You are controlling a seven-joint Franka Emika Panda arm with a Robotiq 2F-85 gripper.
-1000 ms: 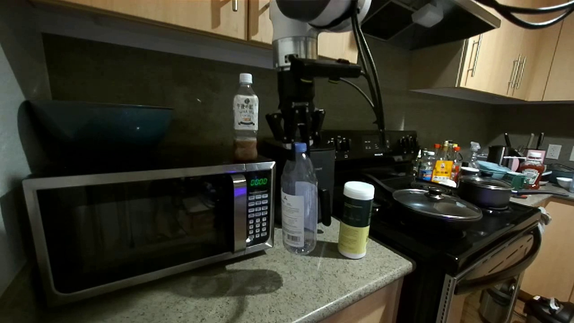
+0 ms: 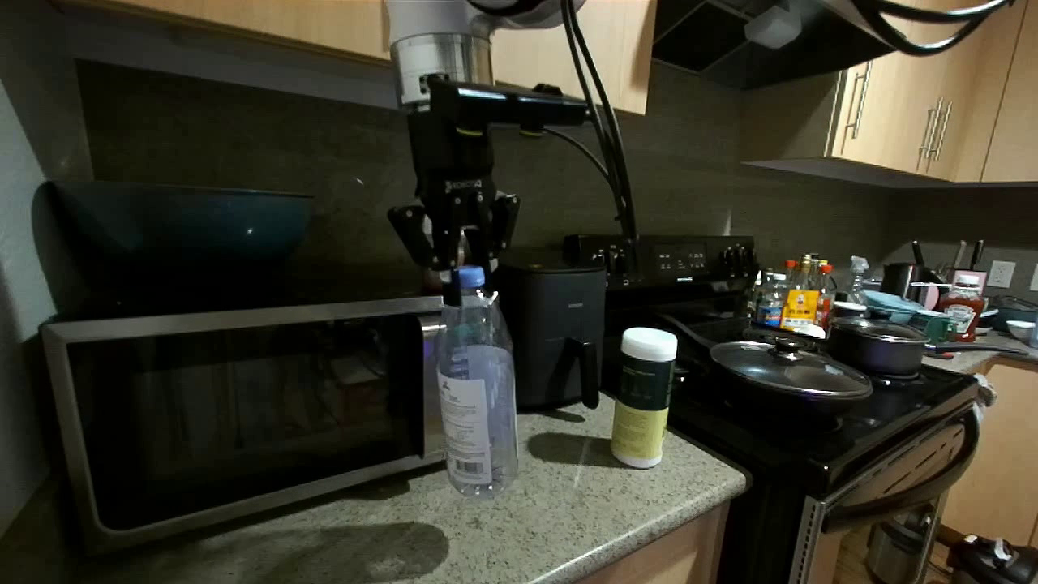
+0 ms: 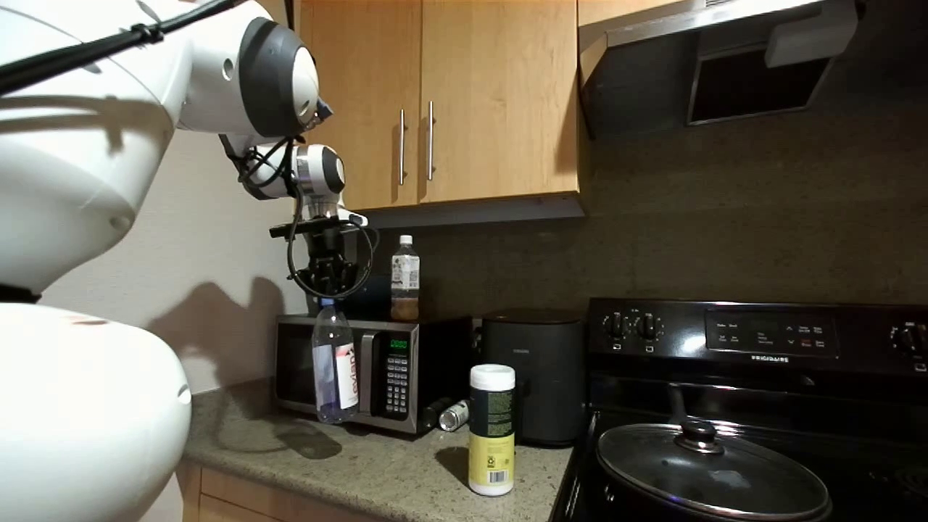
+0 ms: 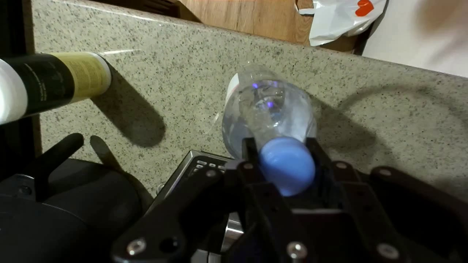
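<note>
A clear plastic bottle with a white label and a blue cap hangs upright from my gripper. In the wrist view the black fingers close on either side of the bottle's neck, just at the cap. Its base appears raised off the counter, with a shadow lying apart from it, in front of the microwave. From the second exterior view, the bottle stands out before the microwave door, left of its handle, and my gripper is above it.
A wipes canister stands on the counter near the stove edge. Behind are a black air fryer, a can lying down, and a tea bottle on the microwave. Bare counter lies in front of the microwave.
My gripper and the bottle have moved left in exterior view 1, away from the canister and toward the microwave. They now cover the microwave's keypad and the tea bottle there.
</note>
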